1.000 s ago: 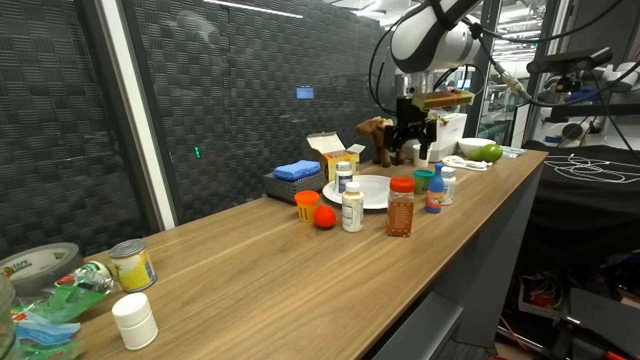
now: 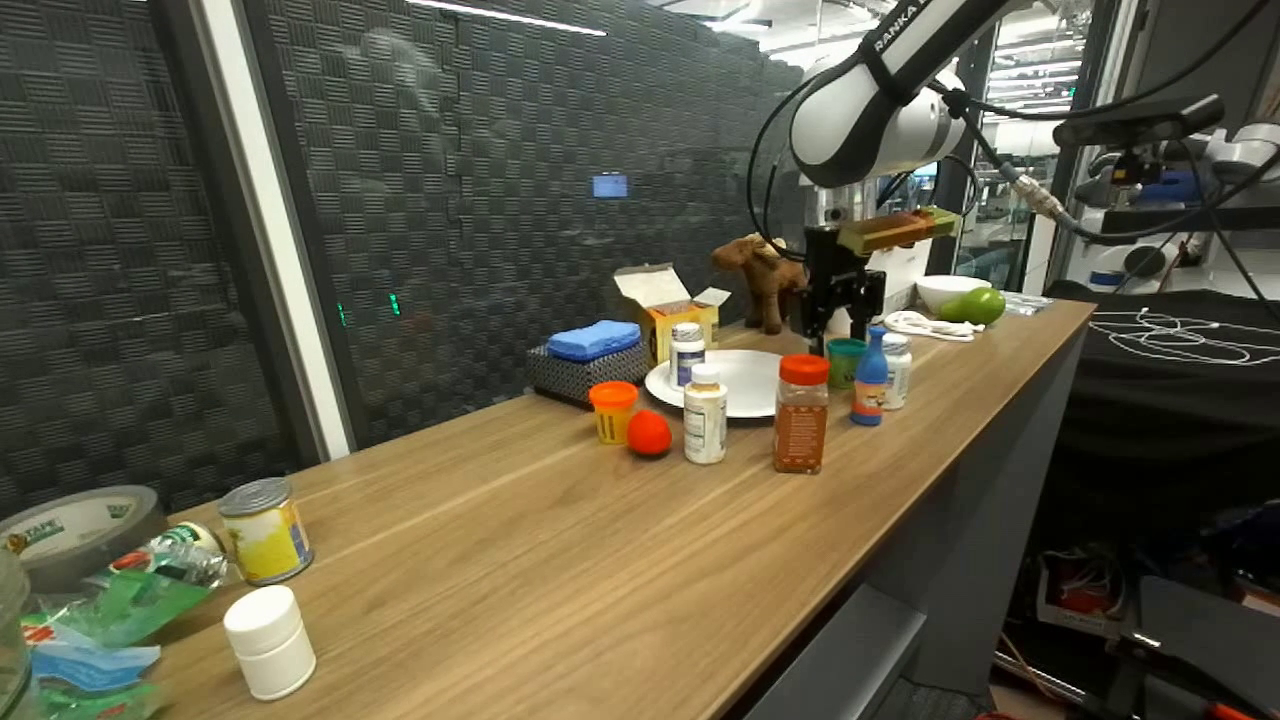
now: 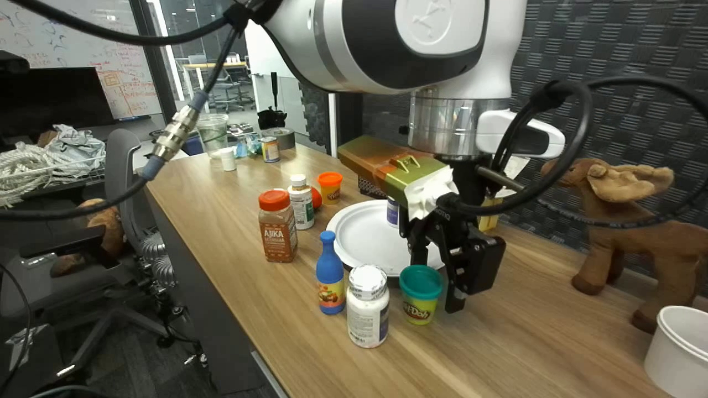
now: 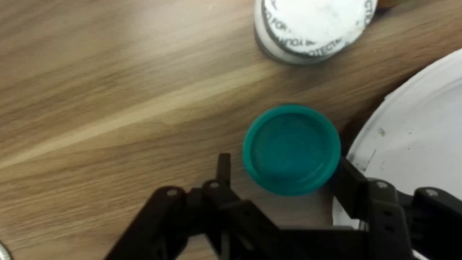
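A small Play-Doh can with a teal lid [image 4: 292, 149] stands upright on the wooden table, close to the plate's rim. My gripper is over it, pointing down, its fingers part open. In the wrist view one finger [image 4: 223, 169] is left of the lid with a gap between. The other finger [image 4: 349, 180] appears at the lid's lower right edge; whether it touches cannot be made out. From the second exterior view, the gripper [image 3: 436, 282] has its fingertips down around lid height, behind and beside the Play-Doh can [image 3: 419, 306].
A white bottle [image 3: 368, 308] and a blue bottle [image 3: 329, 275] stand close to the can. The white plate [image 3: 362, 232] lies beyond, holding another bottle. A red-lidded jar [image 2: 801, 420] and an orange can [image 2: 613, 414] are farther off. The table's near-left stretch is cluttered.
The arm has come down and slightly to the right in the first exterior view, bringing the gripper from above the table to the teal-lidded can. The objects stand where they were.
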